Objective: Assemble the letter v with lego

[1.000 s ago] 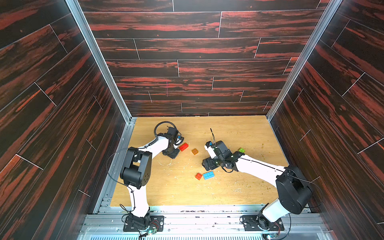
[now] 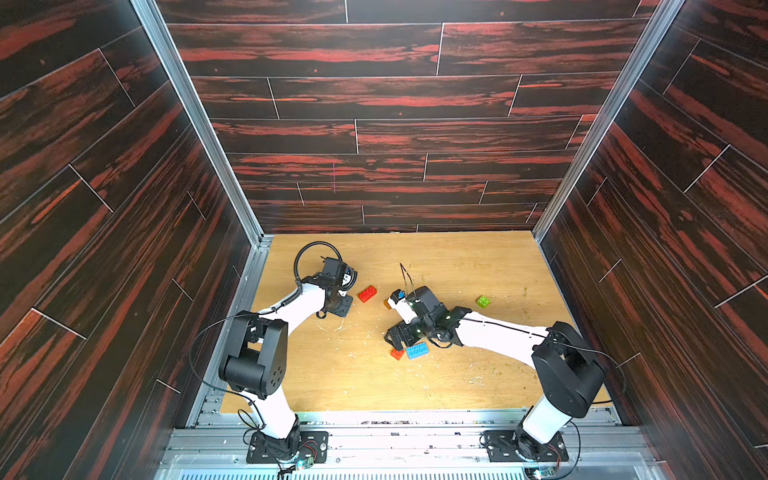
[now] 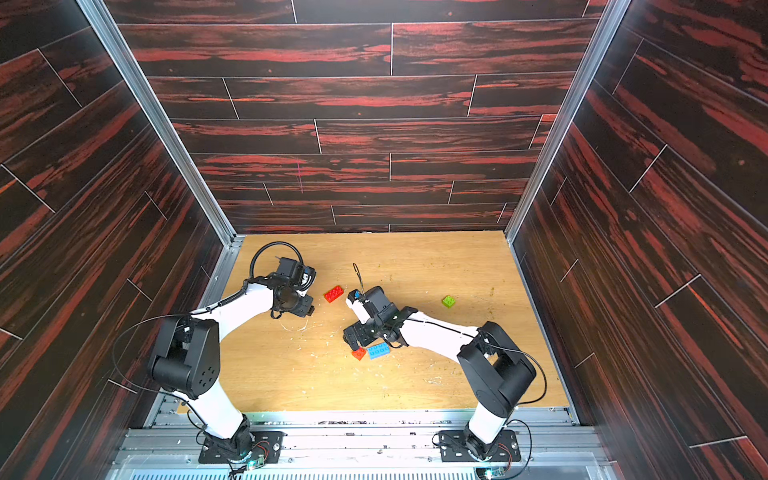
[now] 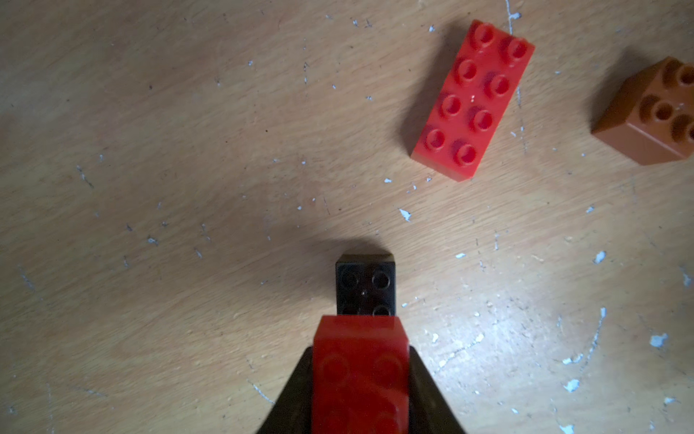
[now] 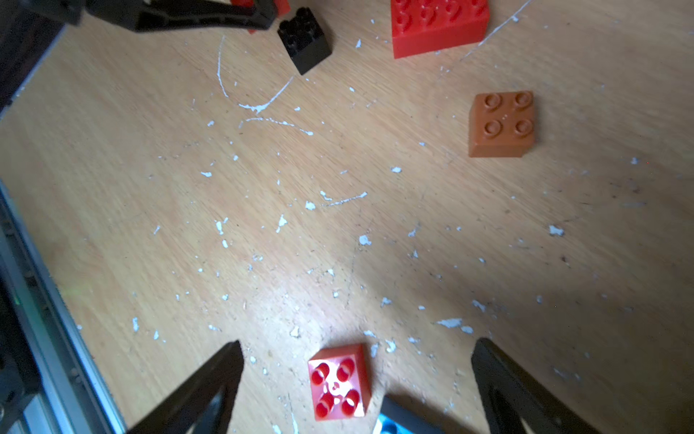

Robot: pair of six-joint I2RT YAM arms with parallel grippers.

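A red brick [image 4: 360, 376] is clamped between the fingers of my left gripper, seen at the bottom of the left wrist view. Just past it in that view, a small black brick [image 4: 365, 282] shows, partly covered by the held brick. My right gripper is open and empty, above a small red brick [image 5: 337, 382] and a blue brick [image 5: 405, 419], which is cut off by the frame edge. A longer red brick [image 4: 473, 100] lies on the table between the arms, with a small brown brick [image 5: 502, 124] to its right.
On the right side of the table sits a green brick [image 2: 483, 301], apart from the others. Bare wooden tabletop [image 2: 472, 384] stretches along the front and the back right. My two arms are close together near the middle.
My left gripper has shifted a little to the left. The right one has moved left and slightly toward the front, over the small red brick, and now covers much of the brown brick.
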